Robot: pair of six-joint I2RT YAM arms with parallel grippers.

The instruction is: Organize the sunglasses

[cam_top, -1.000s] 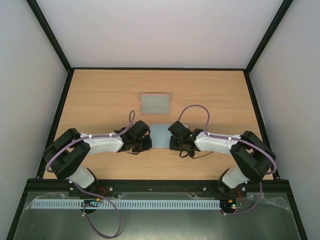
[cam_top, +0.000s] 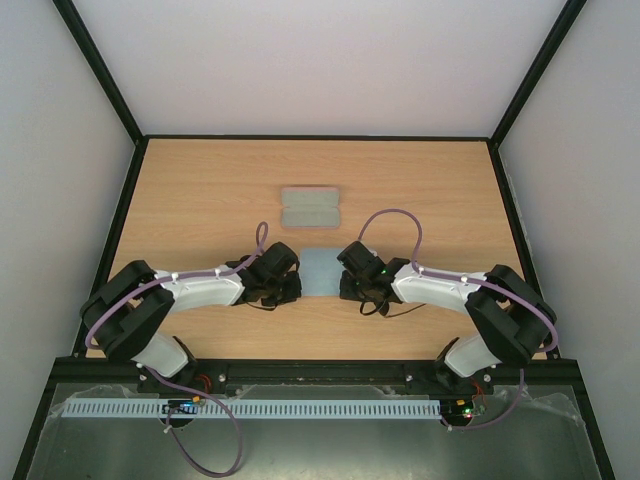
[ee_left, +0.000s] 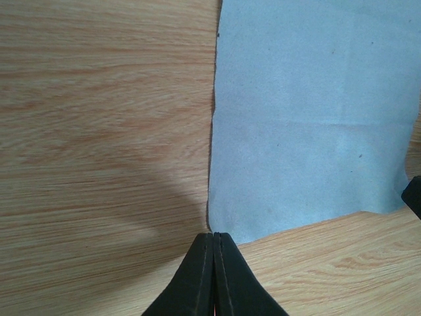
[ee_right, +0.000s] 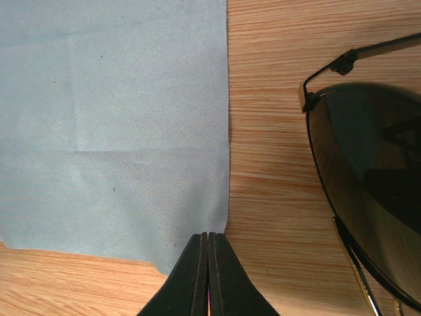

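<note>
A light blue cloth lies on the table between the two arms. My left gripper is shut at the cloth's lower left corner, nothing visible between its fingers. My right gripper is also shut, at the lower right corner of the cloth. Sunglasses with a dark lens and thin metal frame lie just right of the cloth in the right wrist view; in the top view they are mostly hidden under the right arm.
A grey, two-section case lies behind the cloth at the table's middle. The back and both rear sides of the wooden table are clear. Dark frame edges border the table.
Both arms are almost still; at most a very slight shift shows in the top view.
</note>
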